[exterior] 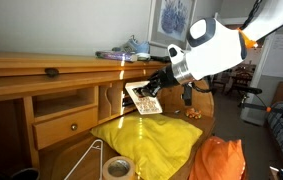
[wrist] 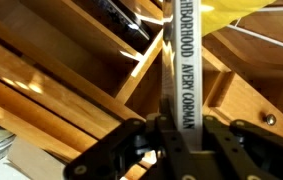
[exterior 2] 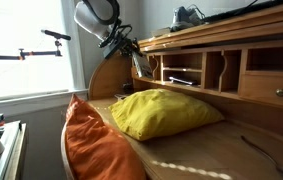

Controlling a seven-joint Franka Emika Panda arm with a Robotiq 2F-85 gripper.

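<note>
A book [exterior: 145,98] hangs in the air above the yellow cushion [exterior: 149,145], its pale back cover tilted toward exterior view 1. In the wrist view, the book's spine [wrist: 187,70] reads "AVERY CORMAN" and runs down to my gripper. The fingers are shut on the book's end. Exterior view 2 has my gripper [exterior 2: 131,47] high at the desk's far end, close to the shelf compartments [exterior 2: 181,68]; the book below it shows only in part.
An orange cushion [exterior: 218,158] lies at the desk's near right. A roll of tape and a white wire-like tool [exterior: 84,158] rest on the left of the desktop. Several things, including a blue-grey object [exterior: 134,46], stand on the top shelf.
</note>
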